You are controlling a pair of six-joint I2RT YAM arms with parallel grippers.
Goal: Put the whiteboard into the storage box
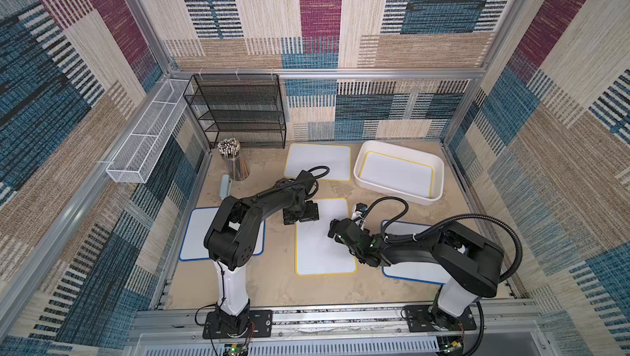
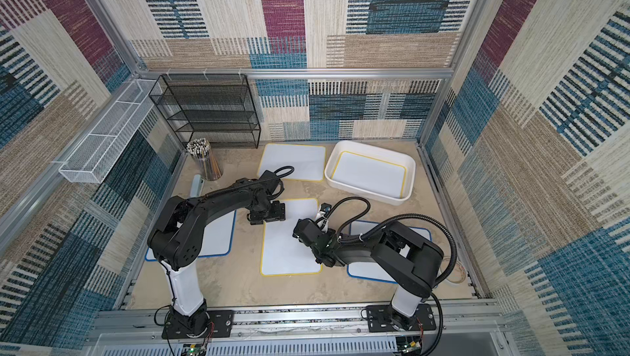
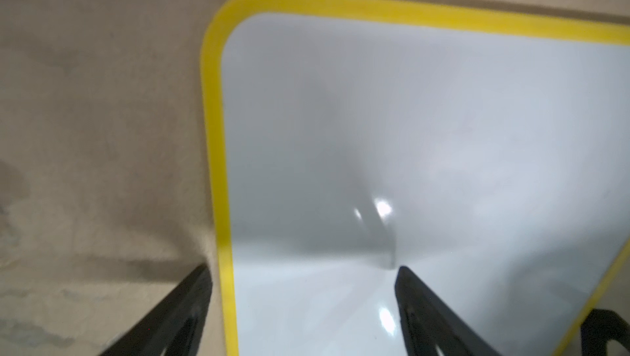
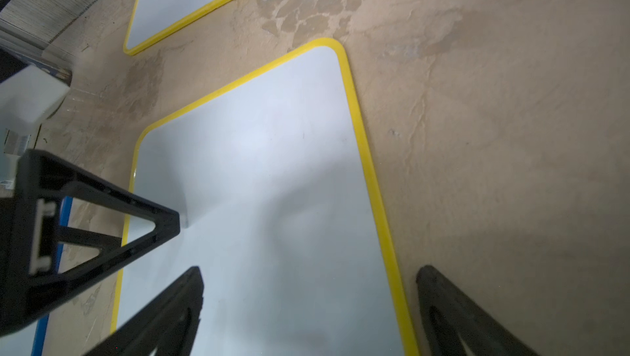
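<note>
A yellow-edged whiteboard lies flat in the middle of the table, between my two arms. In the left wrist view its left edge runs between the spread fingers of my left gripper; that gripper looks open, one finger above the board's face and the other outside it. My right gripper is open too, its fingers on either side of the board's long edge. At the back right stands the white storage box, with a yellow-edged whiteboard lying inside. One more yellow-edged whiteboard lies at the back.
Blue-edged whiteboards lie at the left and at the right, the latter partly under my right arm. A cup of pens, a light blue stapler and a black wire rack occupy the back left.
</note>
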